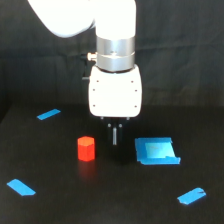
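Note:
A red block (pixel 86 149) stands on the black table left of the middle. To its right lies a blue square (pixel 157 161), apparently edged with tape. My gripper (pixel 114 139) points down between the two in the picture, nearer to the block than to the square's middle. Its fingers are small and dark against the black background, so how far apart they stand is unclear. I see no object at the fingertips.
Blue tape strips mark the table at the back left (pixel 48 114), front left (pixel 21 187) and front right (pixel 191 196). The table (pixel 110 200) is bare in front of the block and the square. A dark curtain (pixel 180 60) hangs behind.

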